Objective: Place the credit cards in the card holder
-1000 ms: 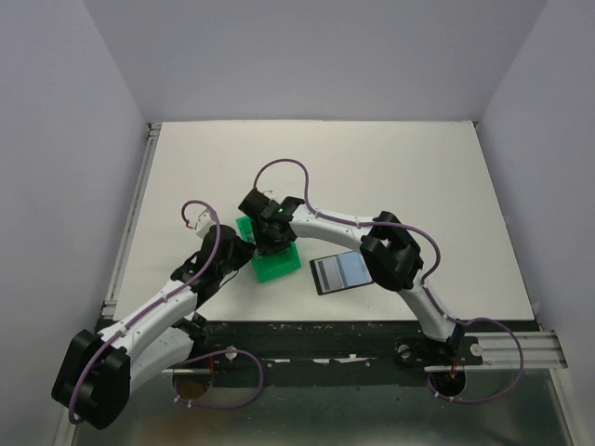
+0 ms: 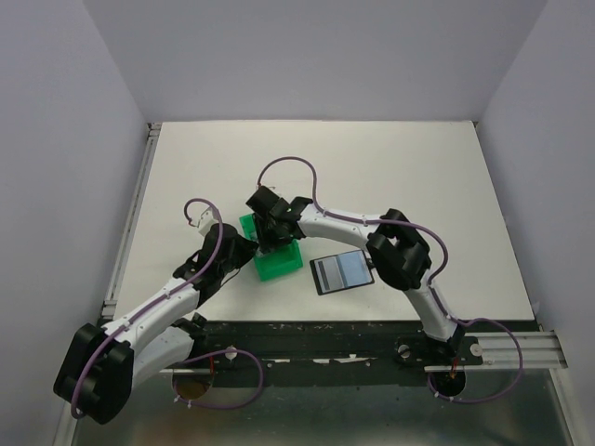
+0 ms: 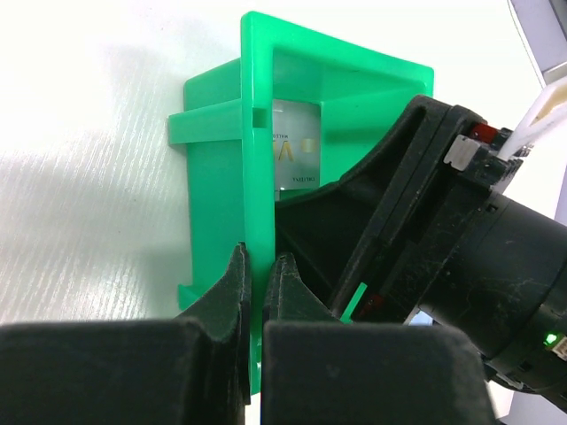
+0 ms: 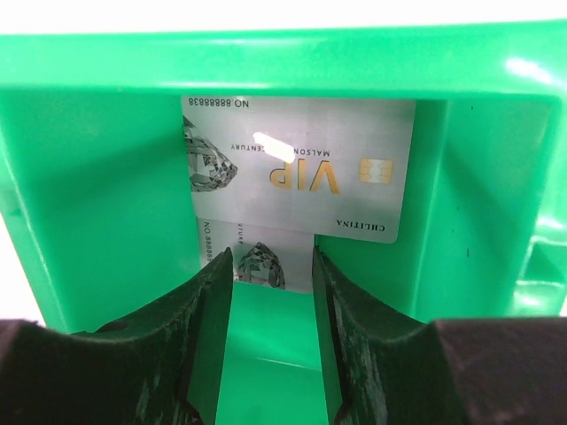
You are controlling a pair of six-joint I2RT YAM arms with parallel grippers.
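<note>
Two silver VIP cards lie overlapping inside a green box; the upper card point(image 4: 301, 164) shows most of its face, while the lower card point(image 4: 257, 257) is partly covered by it. My right gripper reaches down into the box, its fingers apart over the lower card, with nothing clearly held between them. The wall of the green box point(image 3: 259, 159) is pinched by my left gripper, which is shut on it. To the box's right on the table lies the card holder point(image 2: 342, 271), open flat, with a grey pocket side and a blue-grey side.
The right arm point(image 2: 400, 251) stretches over the table above the holder's upper right corner. White table surface point(image 2: 390, 158) is clear behind and to the right. Black front edge point(image 2: 372, 334) bounds the near side.
My right gripper has shifted slightly to the right over the box. The box has moved very slightly with my left gripper still on its wall; the card holder has stayed put.
</note>
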